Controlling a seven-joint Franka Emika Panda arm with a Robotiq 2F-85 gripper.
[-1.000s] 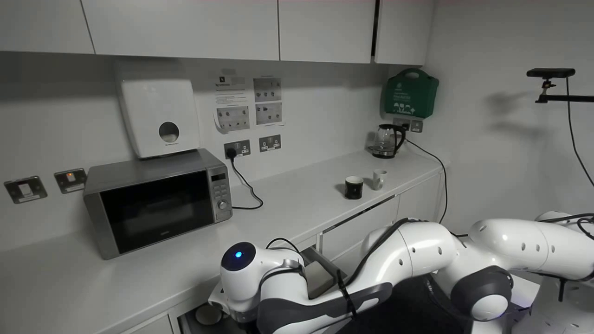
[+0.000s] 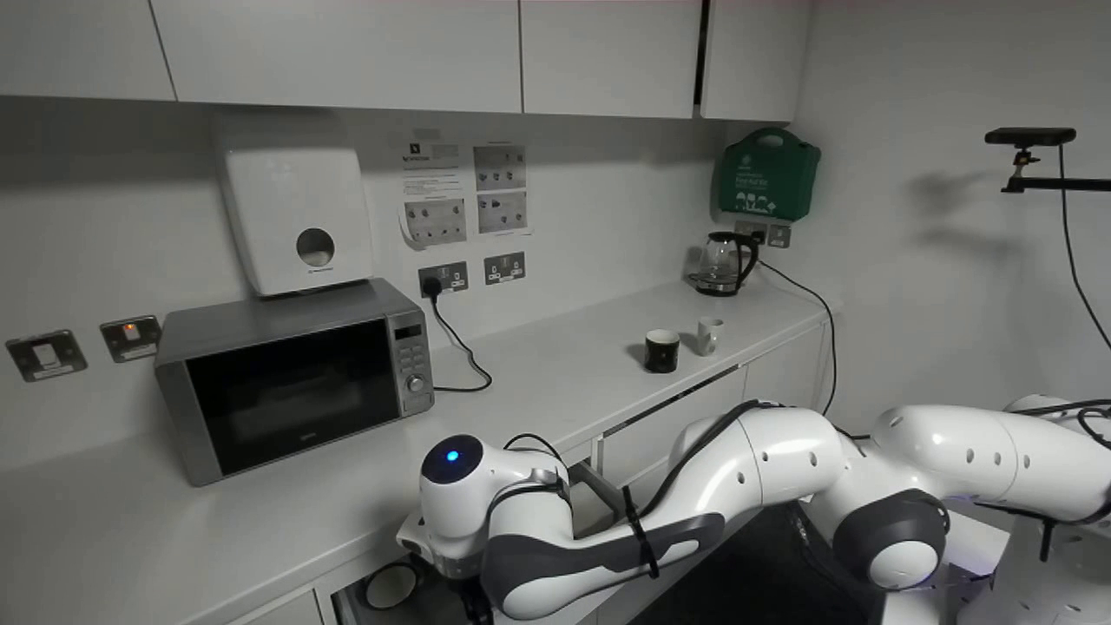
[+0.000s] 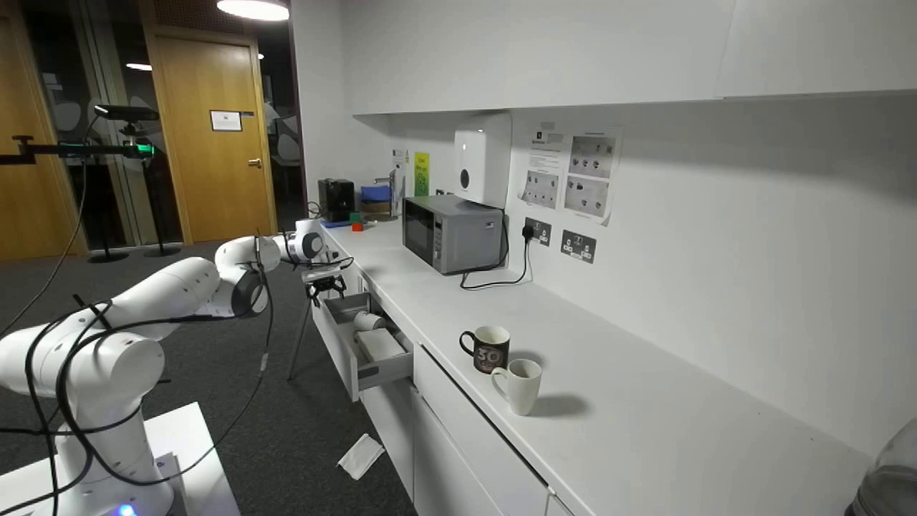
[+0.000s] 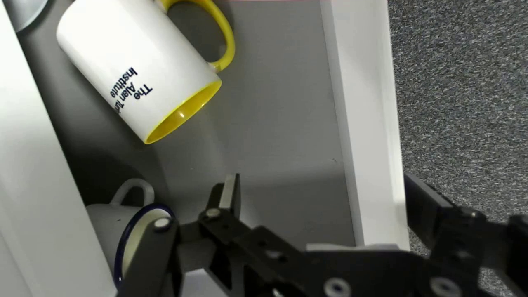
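My gripper stands open over the pulled-out drawer, nothing held. In the wrist view one finger [image 4: 230,195] is over the drawer's inside and the other [image 4: 428,205] is over the carpet, with the drawer's wall [image 4: 368,128] running between them; contact cannot be told. A white mug with a yellow inside and handle [image 4: 133,59] lies on its side in the drawer. Partly behind the gripper is a pale mug with a dark blue rim [image 4: 106,225]. In exterior view 2 the gripper [image 3: 328,294] hangs at the drawer's [image 3: 387,371] far end.
A pale box [image 3: 378,344] sits in the drawer's near part. On the counter stand a black mug [image 3: 490,348], a white mug [image 3: 520,387], the microwave [image 3: 455,232] and a kettle [image 2: 720,266]. A white sheet [image 3: 361,456] lies on the floor.
In exterior view 1 the wrist has shifted up and slightly right in the picture. The pale box seen beside the arm a second ago still shows there.
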